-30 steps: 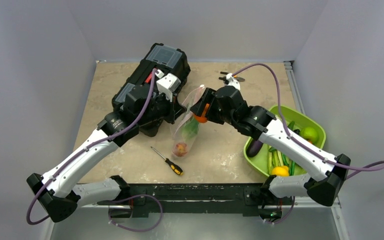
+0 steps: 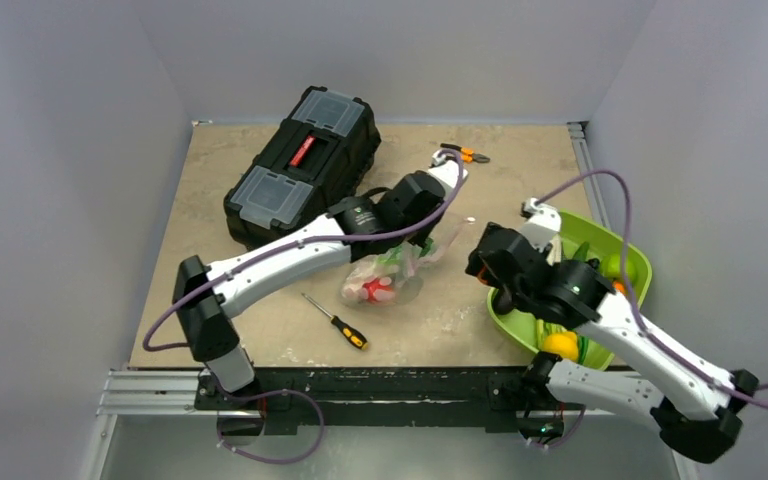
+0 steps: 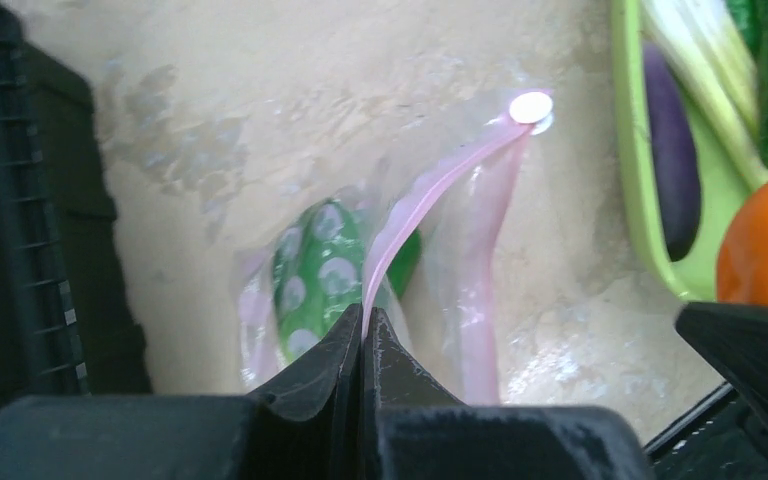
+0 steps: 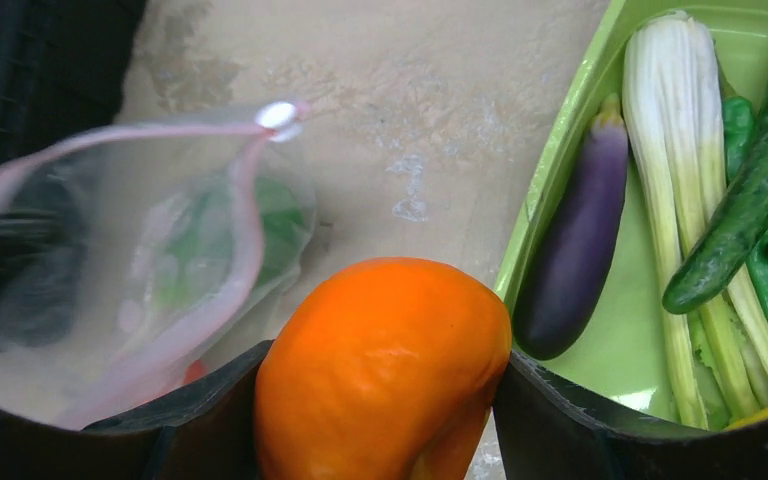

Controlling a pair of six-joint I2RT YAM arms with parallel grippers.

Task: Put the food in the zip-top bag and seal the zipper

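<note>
The clear zip bag [image 2: 422,262] with a pink-edged mouth lies on the table, green and red food [image 2: 378,289] showing through it. In the left wrist view the bag's pink rim [image 3: 407,212] runs into the tips of my left gripper, which is shut on it. A round white slider [image 3: 530,107] sits at the rim's far end. My right gripper has its fingers on both sides of an orange pepper [image 4: 390,340], held up near the green bin's left edge, to the right of the bag and apart from it.
A green bin [image 2: 643,262] at right holds an eggplant [image 4: 575,240], celery [image 4: 660,120], a cucumber [image 4: 740,200] and other produce. The black toolbox [image 2: 305,165] stands behind left. A screwdriver [image 2: 345,328] lies in front, pliers [image 2: 465,153] behind. Bare table separates bag and bin.
My right gripper has moved right with the orange pepper, from the bag's mouth to the bin's edge. My left gripper has also moved right, and the bag has slumped lower.
</note>
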